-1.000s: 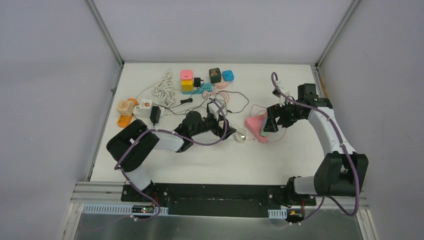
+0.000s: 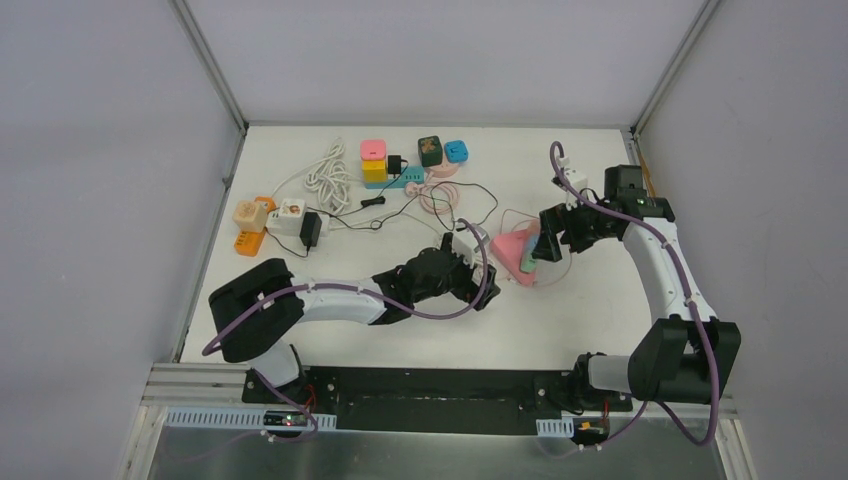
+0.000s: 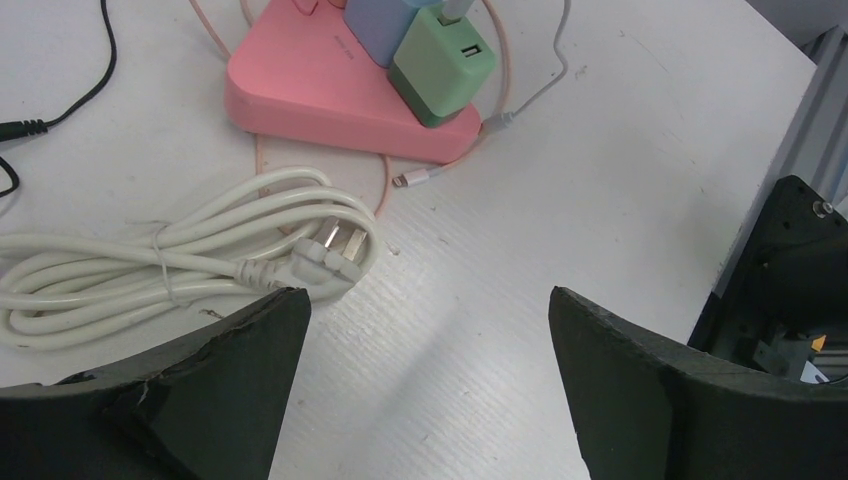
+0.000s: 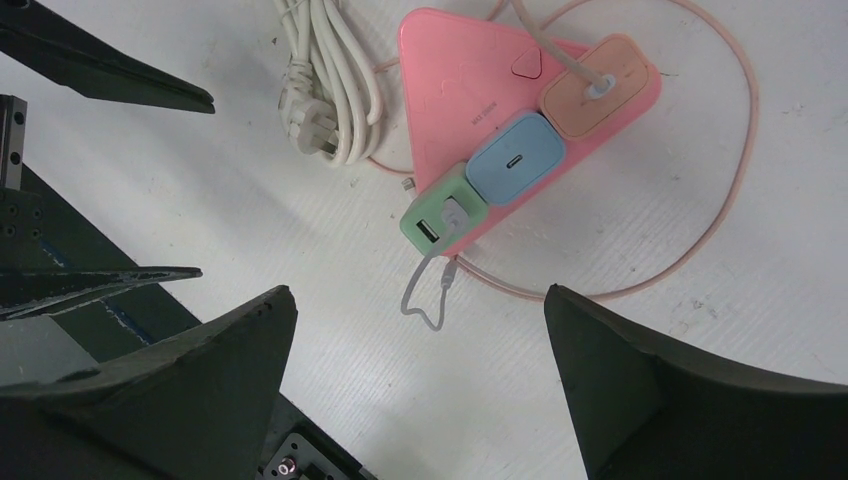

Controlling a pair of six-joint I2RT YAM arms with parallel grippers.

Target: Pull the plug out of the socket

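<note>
A pink triangular power strip [image 4: 455, 90] holds a green charger [image 4: 430, 215] with a grey plug [image 4: 455, 213], a blue adapter [image 4: 515, 160] and a peach adapter [image 4: 570, 105] with a cable plugged in. My right gripper is open above it, nothing between its fingers. My left gripper is open at the strip's near left, over bare table beside a coiled white cable [image 3: 150, 275]. In the left wrist view the strip [image 3: 300, 95] and green charger [image 3: 445, 70] appear at the top.
At the back stand stacked yellow [image 2: 374, 172], pink and blue adapters on a strip, with tangled cables. An orange strip [image 2: 249, 243] with white and wooden-coloured blocks lies at left. The front middle of the table is fairly clear.
My left gripper has moved right and toward the table's front, now beside the white coil. My right arm has shifted slightly right, staying over the pink strip.
</note>
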